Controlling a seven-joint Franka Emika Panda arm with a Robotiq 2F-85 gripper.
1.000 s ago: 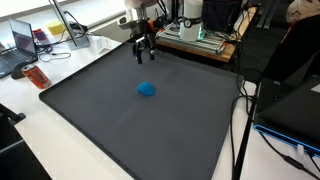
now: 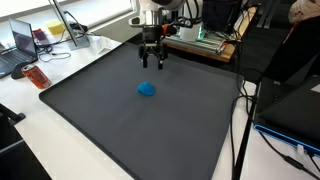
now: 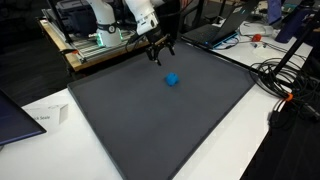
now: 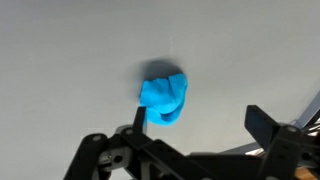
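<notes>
A crumpled bright blue cloth-like item (image 2: 146, 89) lies on the dark grey mat (image 2: 110, 115). It also shows in the second exterior view as a blue patch (image 3: 171, 79) in the upper middle. My gripper (image 2: 152, 63) hangs over the mat on the base side of the item, apart from it. In the wrist view, the blue item (image 4: 163, 98) appears just beyond the space between the widely parted fingers. The gripper is open and empty.
An orange-red can (image 2: 36, 77) and a laptop (image 2: 24, 38) stand left of the mat. Black cables (image 2: 238, 105) run along its right edge. Most of the mat is bare.
The gripper has shifted slightly to the right and a little lower in the first exterior view. The blue item has stayed in place.
</notes>
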